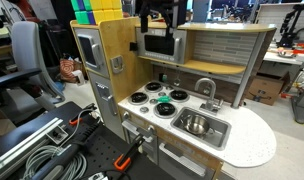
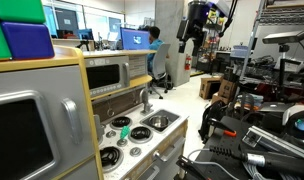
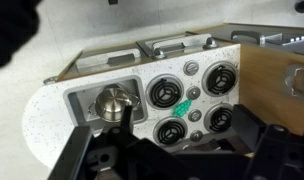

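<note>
My gripper is open, its dark fingers spread at the lower edge of the wrist view with nothing held between them. In exterior view 2 the gripper [image 2: 188, 62] hangs high, well above the counter. A small green object [image 3: 182, 108] lies among the burners of the toy stove, also visible as a green shape [image 1: 164, 99] in exterior view 1. A metal pot [image 3: 112, 102] sits in the sink [image 1: 214, 133], to the right of the stove in exterior view 1.
A microwave [image 1: 159, 45] stands on the shelf above the stove. The faucet [image 1: 209, 92] rises behind the sink. Wooden cabinet walls border the left side, and a white rounded counter end [image 1: 250, 140] is bare. Cables and a red-handled tool lie in the foreground.
</note>
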